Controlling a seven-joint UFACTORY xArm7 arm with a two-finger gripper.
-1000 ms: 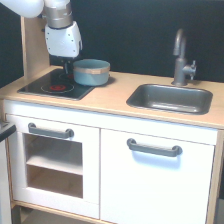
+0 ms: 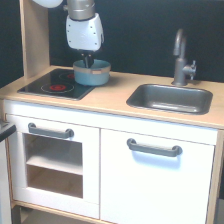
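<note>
The white robot arm hangs from the top left of the camera view, its dark gripper point(image 2: 86, 63) lowered at the blue-grey pot point(image 2: 94, 77). The fingers sit at the pot's left part, over or inside its rim; whether they are shut on it cannot be told. The pot stands at the right side of the black stovetop point(image 2: 47, 87) with its red burner ring.
A sink point(image 2: 170, 98) with a grey faucet point(image 2: 179, 64) is on the right of the wooden counter point(image 2: 118, 89). Below are a cabinet with a window point(image 2: 55, 160) and a closed white door point(image 2: 155, 185). A dark back panel stands behind.
The arm and gripper have moved right, from over the burner to the pot. The pot appears shifted slightly, if at all.
</note>
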